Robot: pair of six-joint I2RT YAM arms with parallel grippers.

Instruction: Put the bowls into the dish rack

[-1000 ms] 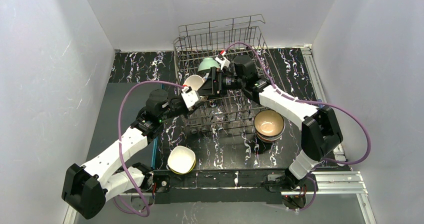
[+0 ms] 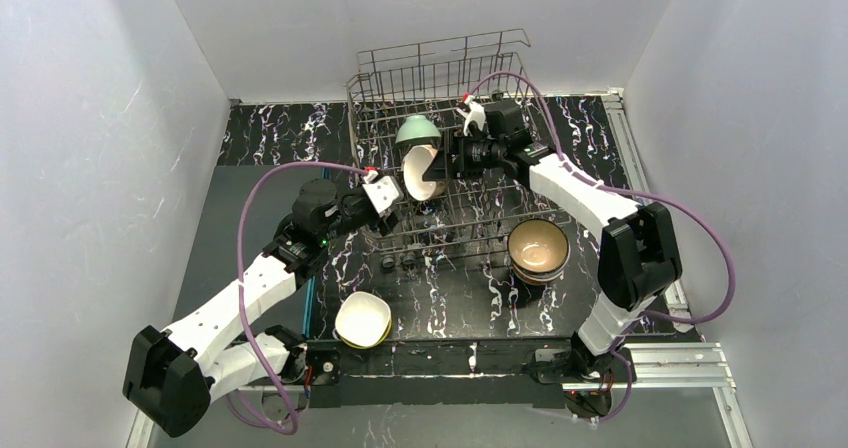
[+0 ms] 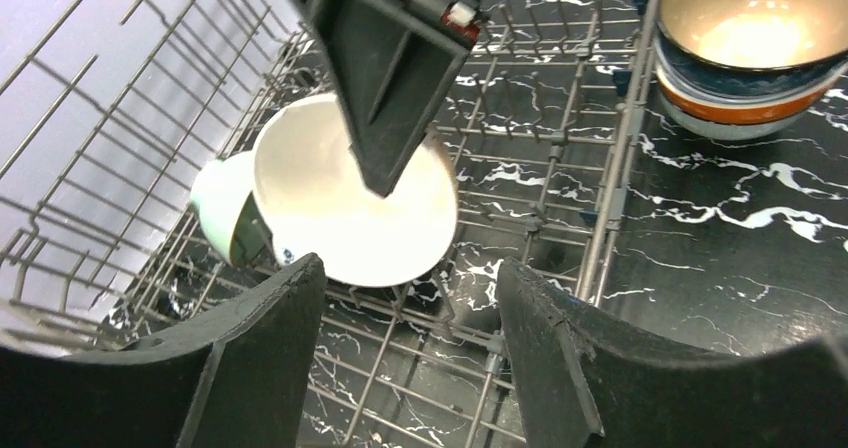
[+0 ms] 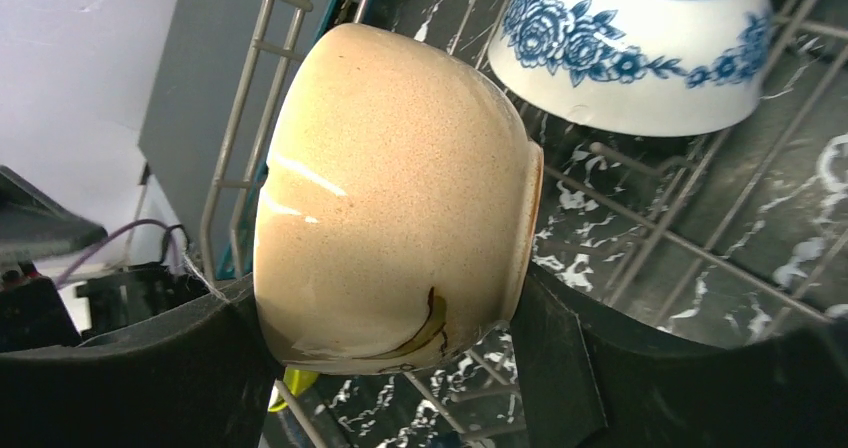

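Observation:
In the top view, a cream bowl stands on its side, mouth to the front left, in or just over the wire dish rack. My right gripper has its fingers on either side of this bowl, close against it; how firmly they press is unclear. From the left wrist view, one right finger crosses the bowl's mouth. A pale green bowl tilts in the rack behind it. My left gripper is open and empty at the rack's front left corner.
Stacked bowls stand right of the rack's front. A square white bowl sits on a yellow one at front left. Beside the cream bowl in the right wrist view is a blue-flowered bowl. The rack's right half looks free of bowls.
The cream bowl and my right gripper have shifted to the right together, away from my left gripper. The bowl's mouth now faces more toward the front. My left arm has stayed put.

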